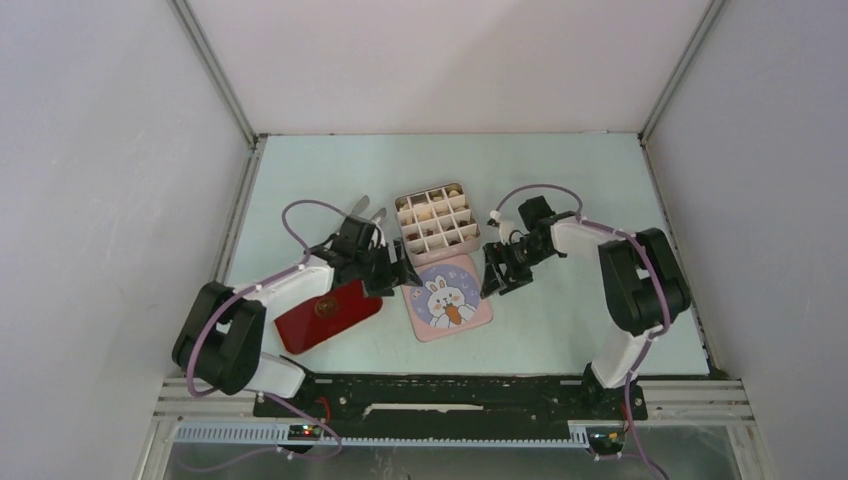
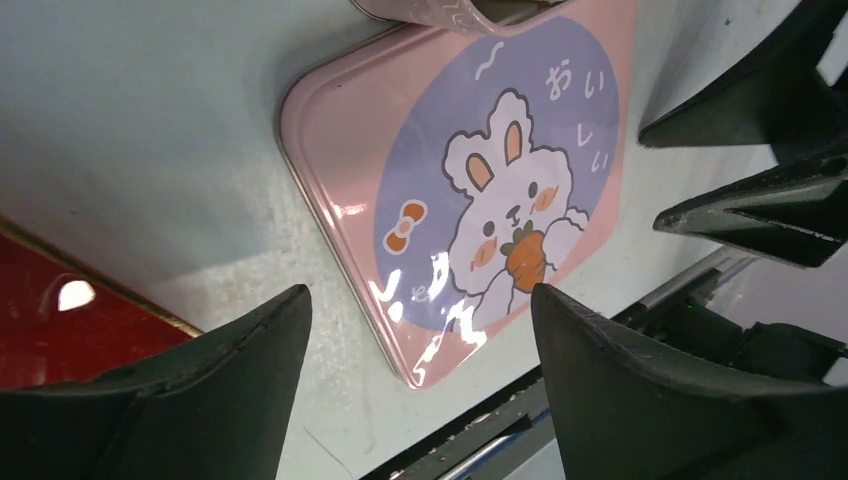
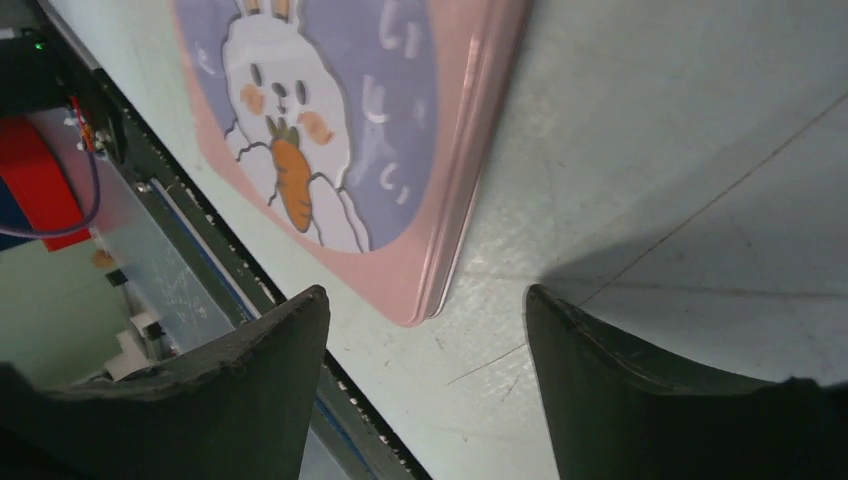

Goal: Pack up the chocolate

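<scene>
A pink box lid with a rabbit and carrot picture (image 1: 446,300) lies flat just in front of the compartment box (image 1: 437,222), which holds light and dark pieces in several cells. My left gripper (image 1: 394,280) stands open at the lid's left side; in the left wrist view its fingers flank bare table and lid edge. My right gripper (image 1: 500,280) stands open at the lid's right edge, the lid showing beyond its fingertips in the right wrist view. Neither has anything between its fingers.
A red tray (image 1: 330,320) lies at the left, with two metal tongs (image 1: 359,206) behind it. The back of the table and its right front are clear.
</scene>
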